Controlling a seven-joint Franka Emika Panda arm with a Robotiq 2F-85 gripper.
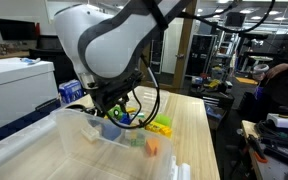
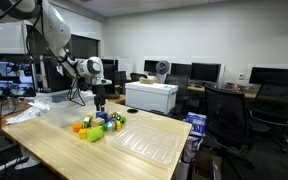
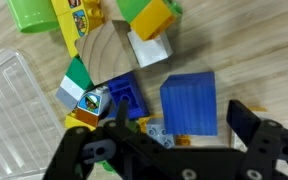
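Observation:
Below my gripper lies a blue block point(image 3: 189, 103), seen in the wrist view between the two open fingers; nothing is gripped. One black finger is to the block's right, the other to its lower left. A cluster of toy pieces sits beside the block: a wooden block point(image 3: 105, 53), a white cube point(image 3: 150, 48), a dark blue piece point(image 3: 127, 94) and an orange-and-green piece point(image 3: 152, 20). In exterior view 1, the gripper point(image 1: 119, 112) is partly hidden behind the clear bin.
A clear plastic bin point(image 1: 84, 150) stands close by, with an orange piece point(image 1: 152, 147) showing through its side. More coloured blocks point(image 2: 84, 127) lie on the table around the gripper. A pale flat tray point(image 2: 144, 143) rests on the wooden table to one side.

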